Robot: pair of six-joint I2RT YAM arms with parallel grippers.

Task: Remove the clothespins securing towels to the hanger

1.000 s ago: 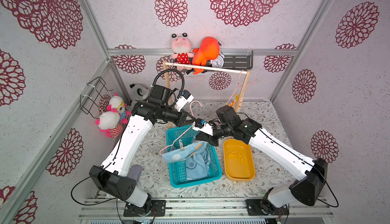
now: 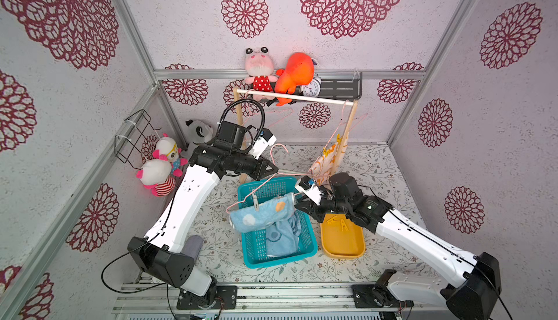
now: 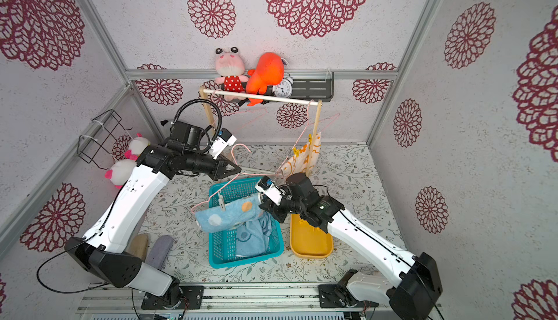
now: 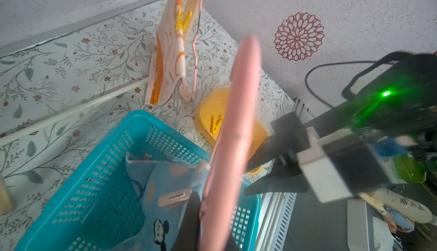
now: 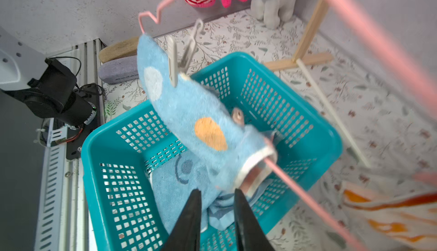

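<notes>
My left gripper (image 2: 266, 170) is shut on a pink hanger (image 4: 234, 141), held above the teal basket (image 3: 218, 250). A blue towel (image 5: 191, 114) with an orange dot hangs from it, a pale clothespin (image 5: 173, 64) clipped near one end; another peg (image 5: 237, 116) shows lower. My right gripper is just right of the towel's end, fingers apart with nothing visible between them. More blue towels (image 2: 282, 238) lie in the basket.
A yellow tray (image 2: 343, 244) holding yellow pegs stands right of the basket. Behind it, an orange-patterned towel (image 4: 166, 68) with yellow clips hangs at the wooden rack (image 3: 261, 97). Plush toys sit left and above.
My right gripper has moved right and down, away from the left gripper. The hanging towel has shifted slightly; the left arm looks still.
</notes>
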